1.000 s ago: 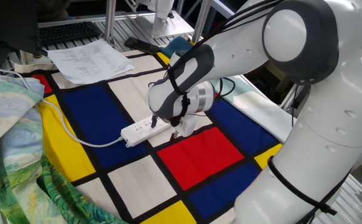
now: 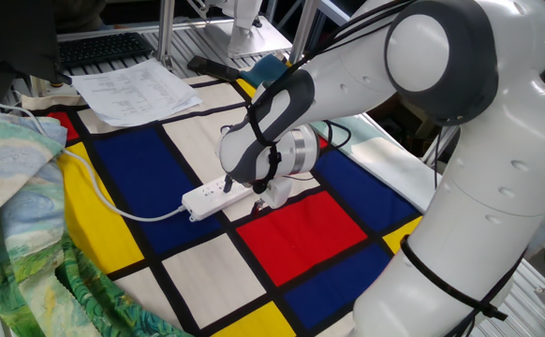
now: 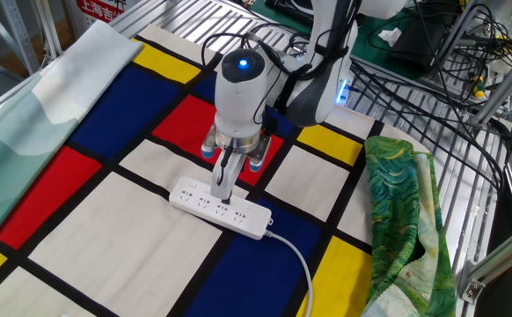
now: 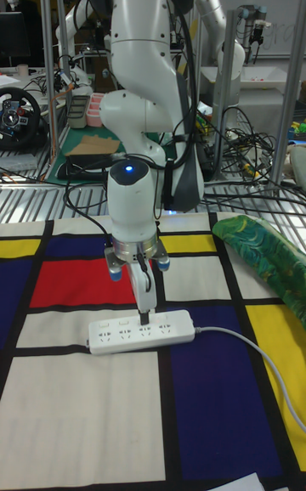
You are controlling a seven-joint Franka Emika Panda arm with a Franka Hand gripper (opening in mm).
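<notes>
A white power strip [image 3: 219, 210] with several sockets lies flat on the colour-block cloth, its cord leaving one end. Over it, pointing down, is my gripper [image 3: 226, 200]; its dark tip meets the strip's top face or hovers just above it, and I cannot tell which. From the front, the gripper [image 4: 144, 318] appears over the strip [image 4: 142, 332] near its middle, at the back edge of the sockets. The hand is seen narrow side on, so the gap between its fingers is hidden. In exterior view 1 the wrist covers part of the strip [image 2: 214, 198].
The white cord [image 3: 302, 260] curves away across the cloth. A green painted fabric [image 3: 401, 211] is bunched at one side, and a pale fabric [image 3: 49, 123] lies along the other. Printed sheets [image 2: 134, 92] rest at the cloth's edge. Open cloth surrounds the strip.
In exterior view 1 the wrist and hand have shifted very slightly left and down. The power strip and cord look unmoved.
</notes>
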